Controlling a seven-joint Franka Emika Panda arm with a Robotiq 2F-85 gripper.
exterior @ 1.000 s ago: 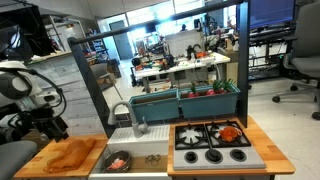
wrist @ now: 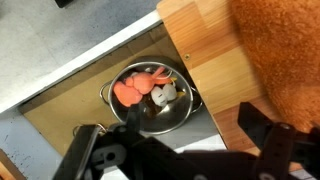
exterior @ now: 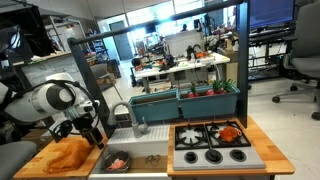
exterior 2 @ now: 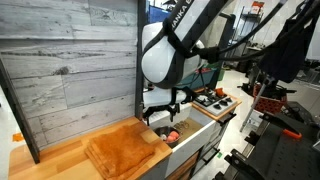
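Observation:
A metal pot (wrist: pixel 155 122) with two small handles sits in the sink basin (wrist: pixel 62 95). Inside it lie orange-red pieces (wrist: pixel 140 86) and pale, rounded pieces (wrist: pixel 164 95). My gripper is open above the counter and sink, its dark fingers spread at the bottom of the wrist view. Nothing shows between them. In exterior view 1, the pot (exterior: pixel 117 161) is to the right of and below the gripper (exterior: pixel 95 132). An orange towel (exterior: pixel 68 155) lies flat on the wooden counter left of the sink.
A faucet (exterior: pixel 130 118) rises behind the sink. To the right stands a stove (exterior: pixel 212 158) with a red-orange item (exterior: pixel 230 133) on a burner. Blue bins (exterior: pixel 208 105) line the back. Wooden counter (wrist: pixel 218 75) lies between the towel and the sink.
The arm has swung rightward in exterior view 1, from over the towel toward the sink, and its gripper now hangs closer to the pot. Pot and towel look unmoved.

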